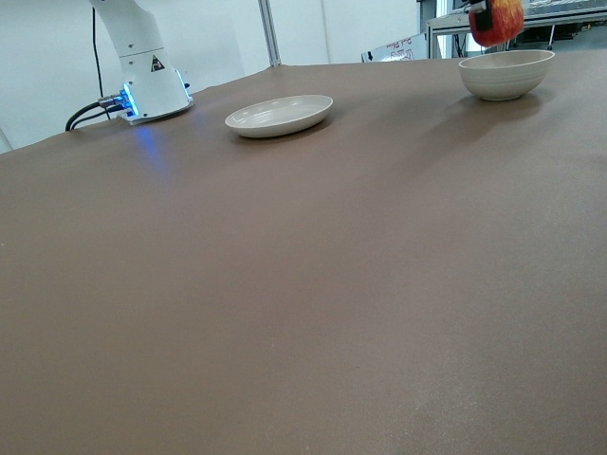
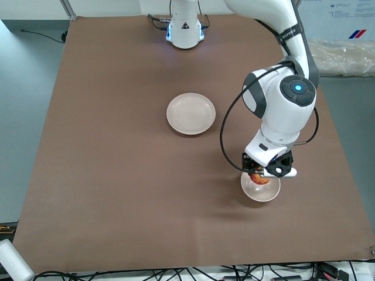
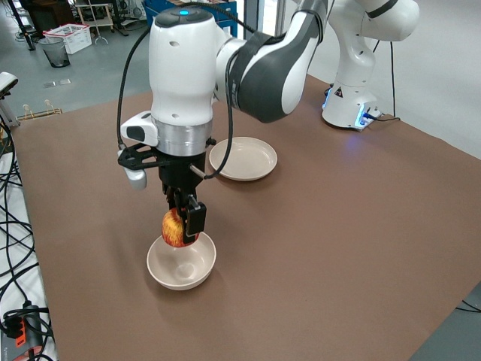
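A red-yellow apple [image 3: 171, 227] is held in the black gripper [image 3: 182, 229], which is shut on it just over a cream bowl [image 3: 180, 268]. In the top view the apple [image 1: 497, 21] hangs above the bowl [image 1: 505, 80], apart from it. In the left view the arm head largely hides the gripper, and the apple [image 2: 259, 180] shows over the bowl [image 2: 261, 193]. A flat cream plate [image 2: 190, 113] lies empty farther back on the brown table [image 2: 117, 175].
The white arm base [image 2: 184, 32] stands at the back edge of the table. The left and front of the table are clear. Cables and equipment [image 3: 26, 331] line one edge.
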